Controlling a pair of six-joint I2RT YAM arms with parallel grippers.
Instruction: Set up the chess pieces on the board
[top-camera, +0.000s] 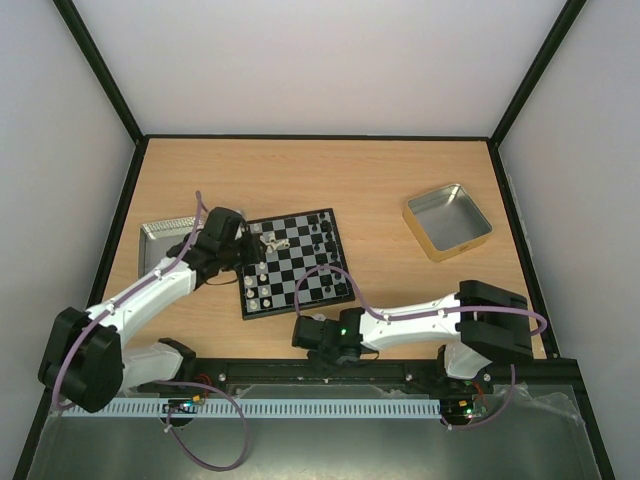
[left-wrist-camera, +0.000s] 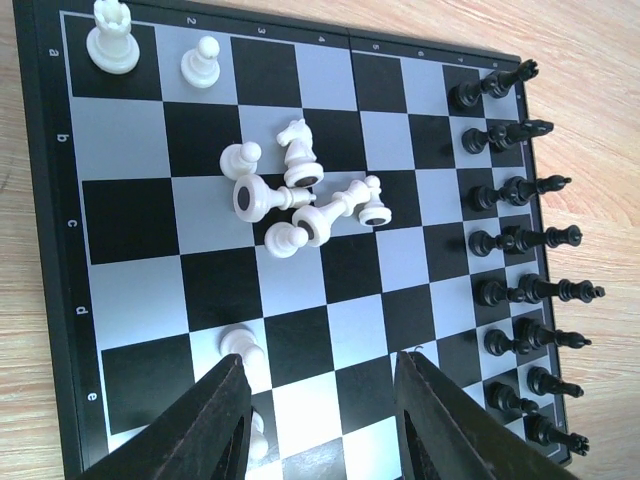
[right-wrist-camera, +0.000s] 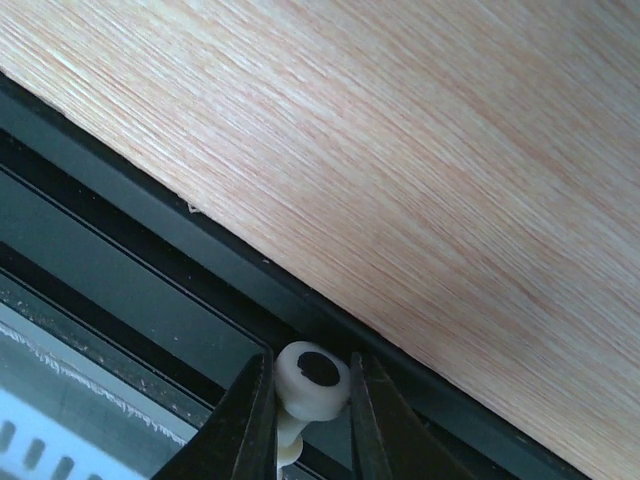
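Observation:
The chessboard (top-camera: 310, 290) has black pieces (left-wrist-camera: 520, 240) standing along its right side in the left wrist view. White pieces stand at the left and bottom, and several white pieces (left-wrist-camera: 265, 200) lie or stand clustered mid-board. My left gripper hangs over the board, its fingers apart, with a white pawn (left-wrist-camera: 243, 350) visible below beside one finger. My right gripper is below the board near the table's front edge, shut on a white piece (right-wrist-camera: 308, 380) with a dark felt base.
A silver tray (top-camera: 160, 255) lies behind the left arm, and a yellow-rimmed metal box (top-camera: 418, 228) sits at the back right. Bare wood surrounds the board. A dark rail (right-wrist-camera: 150, 210) runs along the front table edge.

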